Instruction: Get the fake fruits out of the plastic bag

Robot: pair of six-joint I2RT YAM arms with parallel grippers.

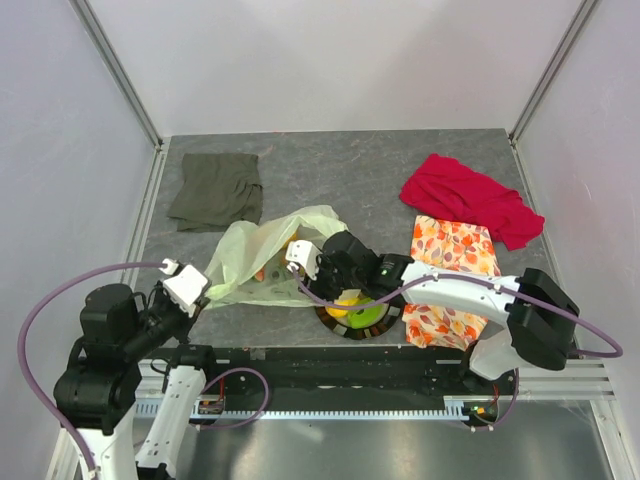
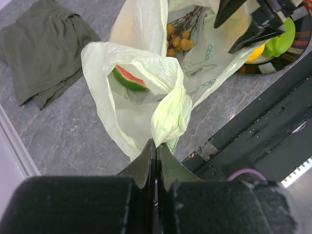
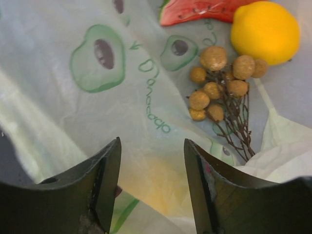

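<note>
The plastic bag (image 1: 250,275) lies open at the middle of the table. My left gripper is shut on its gathered near corner (image 2: 165,117). My right gripper is open, reaching into the bag above a bunch of small brown fruits on twigs (image 3: 214,90). A yellow lemon-like fruit (image 3: 265,31) and a watermelon slice (image 3: 190,9) lie beside them. The slice also shows in the left wrist view (image 2: 129,80).
A dark striped bowl (image 1: 330,322) with yellow and green fruit sits right of the bag, partly under the right arm. An olive cloth (image 1: 215,185), red cloth (image 1: 470,195) and orange patterned cloth (image 1: 445,325) lie around.
</note>
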